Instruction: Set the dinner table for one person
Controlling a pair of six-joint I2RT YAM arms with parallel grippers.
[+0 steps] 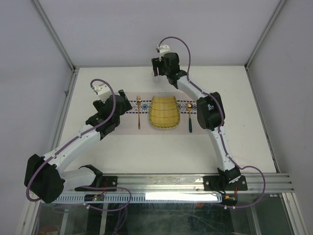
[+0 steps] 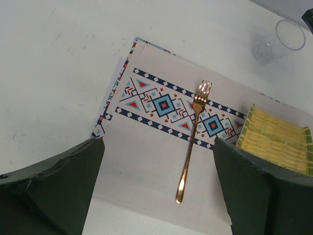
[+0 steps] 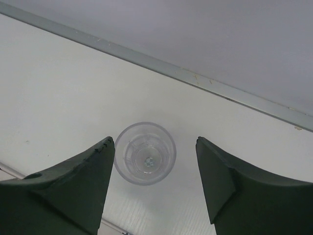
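Note:
A woven yellow tray-like plate (image 1: 164, 112) lies on the placemat, with a copper fork (image 1: 139, 110) to its left and a spoon with green handle (image 1: 190, 117) to its right. My right gripper (image 1: 158, 66) is open over the back of the table; in the right wrist view its fingers straddle a clear glass (image 3: 145, 166) seen from above, apparently not touching it. My left gripper (image 1: 112, 100) hangs open over the left end of the placemat (image 2: 137, 166), nothing between its fingers; the left wrist view also shows the fork and glass.
The table (image 1: 230, 147) is clear at the front and sides. The back wall rises just behind the glass, with the table's back edge close to my right gripper.

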